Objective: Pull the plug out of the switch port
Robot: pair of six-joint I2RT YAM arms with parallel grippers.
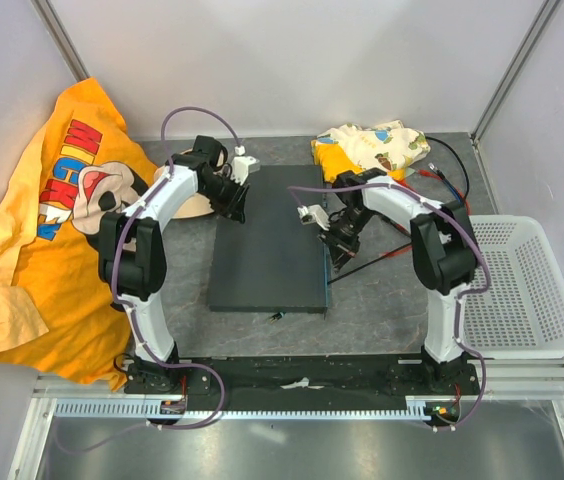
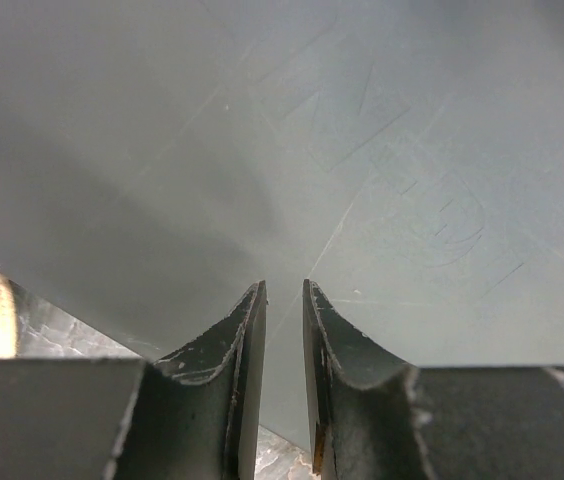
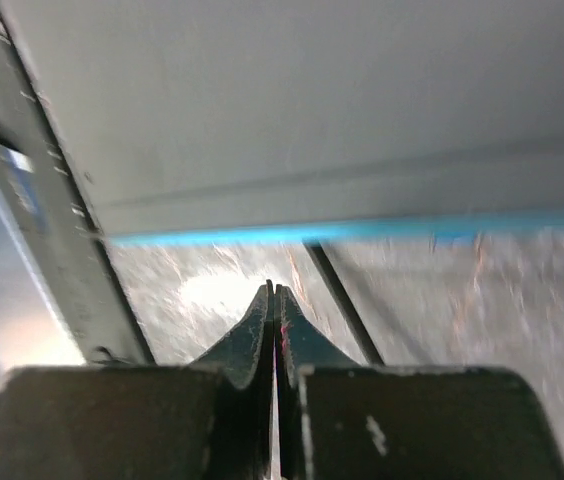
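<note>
The dark grey switch box [image 1: 267, 260] lies flat in the middle, with a light blue strip along its right side [image 3: 352, 228]. A black cable [image 3: 344, 300] runs out from under that edge; in the top view it leads to red sections at the right. My left gripper [image 1: 238, 213] hangs over the box's upper left part; its fingers [image 2: 332, 370] are close together with a narrow gap, nothing seen between them. My right gripper [image 1: 341, 256] is at the right edge, above the cable, shut with nothing between its fingertips. A plug in a port cannot be made out.
An orange cloth [image 1: 32, 270] covers the left, beside a beige item [image 1: 192, 208]. Patterned fabric [image 1: 382, 145] and more cables lie at the back right, and a white basket [image 1: 517, 300] at the right. Bare grey floor shows between box and basket.
</note>
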